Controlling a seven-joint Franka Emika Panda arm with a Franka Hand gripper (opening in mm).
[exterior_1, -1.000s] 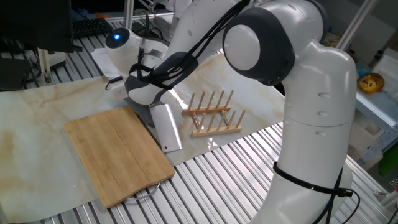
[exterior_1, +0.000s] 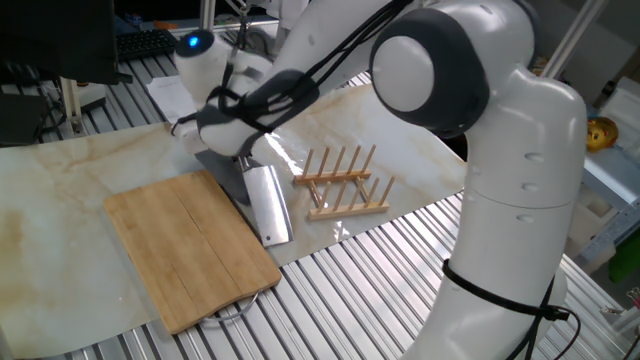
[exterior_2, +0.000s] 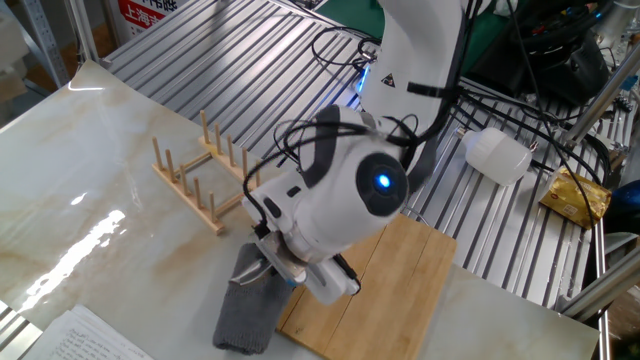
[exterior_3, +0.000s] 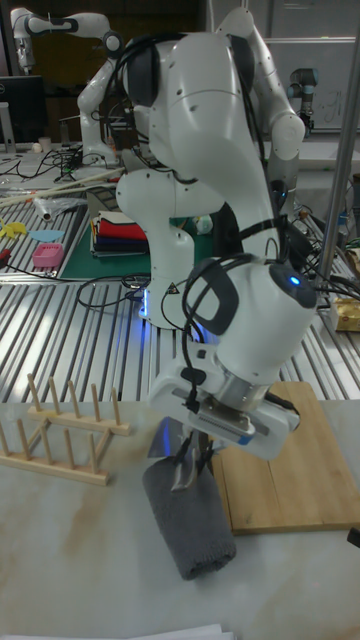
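A cleaver with a broad metal blade (exterior_1: 268, 205) lies between the cutting board and the wooden rack in exterior view 1. Its handle end points up toward my gripper (exterior_3: 192, 467), which reaches down over a rolled grey towel (exterior_3: 190, 523). In exterior view 2 the towel (exterior_2: 252, 308) lies beside the board, with the fingers at its upper end. My hand hides most of the cleaver in exterior views 2 and 3. How closely the fingers stand round the handle is too small and covered to make out.
The wooden cutting board (exterior_1: 190, 245) lies on one side of the cleaver. A peg rack (exterior_1: 347, 192) stands empty on the other side. Papers (exterior_2: 85, 335) lie near the table's edge in exterior view 2. Much of the marbled mat (exterior_2: 60, 200) is bare.
My wrist has risen a little and the upper arm has shifted slightly right in exterior view 1. More of the cleaver's handle end shows below the hand; the board and rack are unmoved.
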